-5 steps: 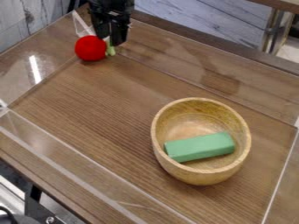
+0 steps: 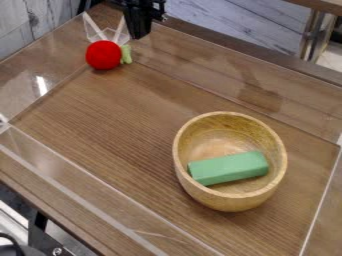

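A red ball (image 2: 104,55) sits on the wooden table at the upper left, with pale, translucent and light green shapes beside and behind it. My dark gripper (image 2: 140,22) is at the top edge, above and right of the ball and mostly out of frame; whether it is open or shut is unclear. A wooden bowl (image 2: 193,134) at the lower right holds a green block (image 2: 227,168).
The table (image 2: 107,130) is clear through the middle and lower left. Walls and ledges border it at the left and upper right.
My gripper has moved up and slightly right, away from the red ball and toward the top edge. The ball and bowl look unmoved.
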